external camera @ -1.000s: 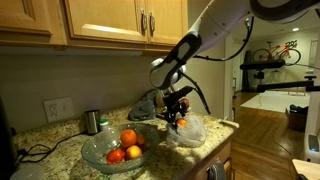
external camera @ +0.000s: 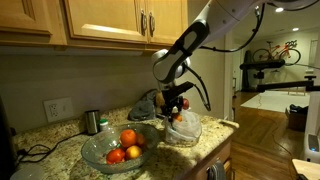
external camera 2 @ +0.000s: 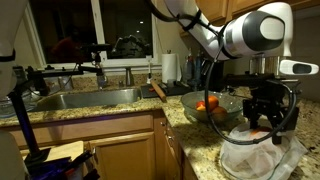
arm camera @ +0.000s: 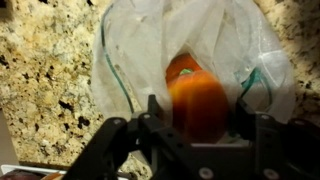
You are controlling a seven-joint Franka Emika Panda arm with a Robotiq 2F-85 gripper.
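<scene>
In the wrist view, an orange round fruit (arm camera: 200, 104) sits between the fingers of my gripper, which is shut on it. A translucent white plastic bag (arm camera: 132, 50) with green drawstrings surrounds the fruit, and a redder patch shows just beyond it, too unclear to name. From the side, the gripper (external camera: 178, 113) points down at the top of the bag (external camera: 186, 131) on the counter. The other exterior view has the bag (external camera 2: 255, 157) bunched below the fingers; the bag's contents are mostly hidden.
A clear glass bowl (external camera: 97, 148) with several red and orange fruits stands left of the bag on the speckled counter (external camera: 70, 173). A dark canister (external camera: 92, 122) is by the wall. The sink (external camera 2: 75, 97) lies farther along the counter.
My gripper has risen slightly, with the orange fruit still at its fingers. The bag's near side now stands higher around them. The bowl has not moved.
</scene>
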